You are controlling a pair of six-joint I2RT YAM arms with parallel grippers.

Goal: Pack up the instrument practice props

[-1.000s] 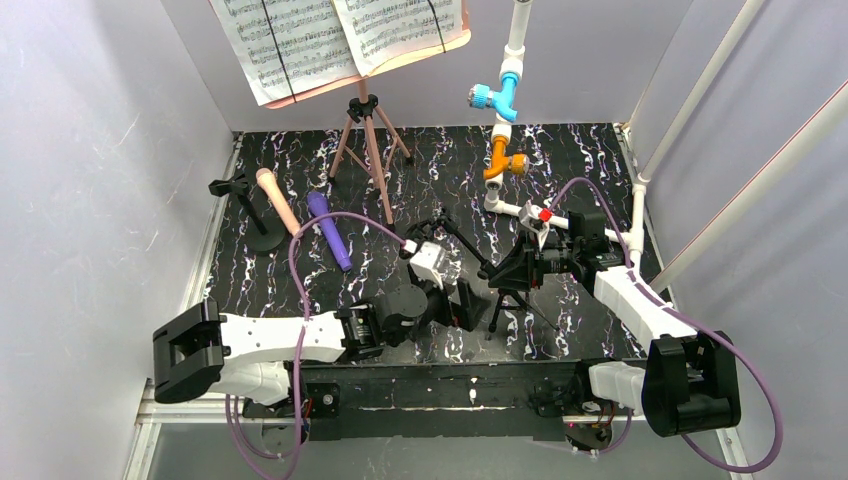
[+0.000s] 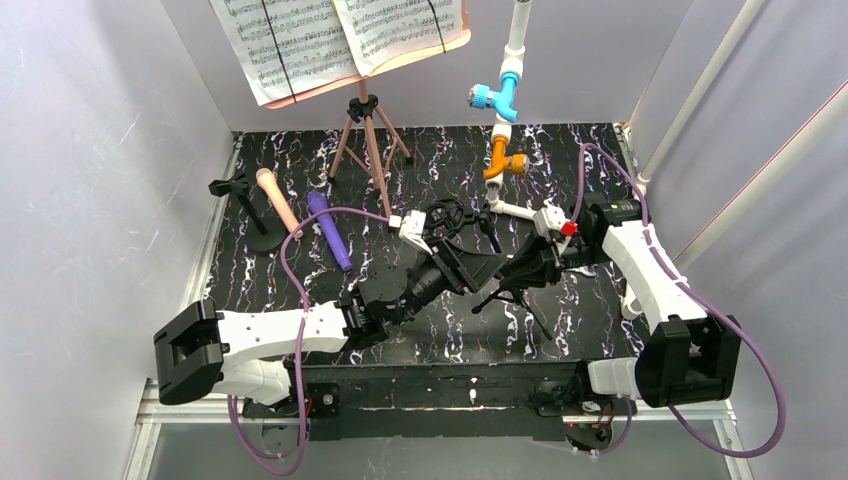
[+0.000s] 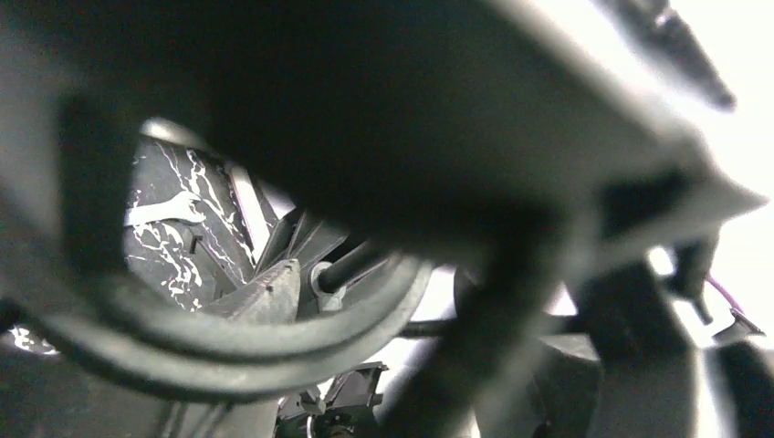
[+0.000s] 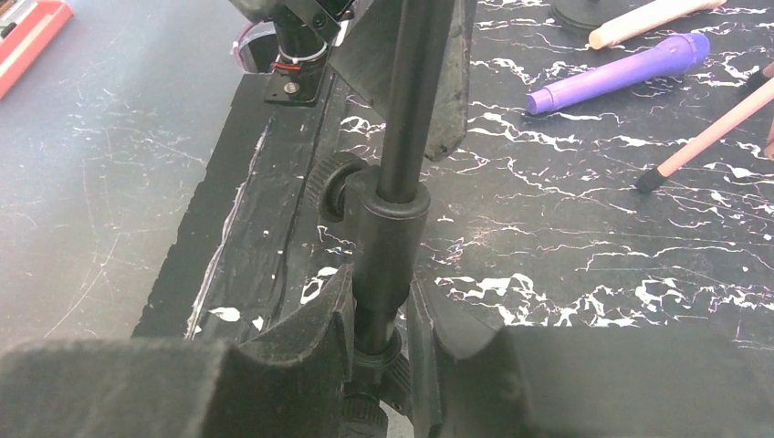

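A black folding microphone stand (image 2: pixel 530 318) is held up right of centre, its head (image 2: pixel 450 215) at the back. My right gripper (image 2: pixel 510 268) is at its middle; in the right wrist view its fingers close round the black collar (image 4: pixel 379 246). My left gripper (image 2: pixel 480 262) is beside it, close against the upper tube; its view is largely blocked by blurred black parts, so its fingers cannot be judged. A purple microphone (image 2: pixel 330 230), a pink microphone (image 2: pixel 278 200) and a small black stand (image 2: pixel 262 232) lie or stand at the left.
A pink music stand (image 2: pixel 372 160) with sheet music (image 2: pixel 300 40) stands at the back. Pipes with blue (image 2: pixel 505 95) and orange valves (image 2: pixel 500 155) run at the back right. A wrench (image 3: pixel 173 208) lies on the marble surface. The front left surface is fairly clear.
My left gripper has moved right and up against the stand. The right gripper has risen slightly with the stand, which now stands more upright in the top view.
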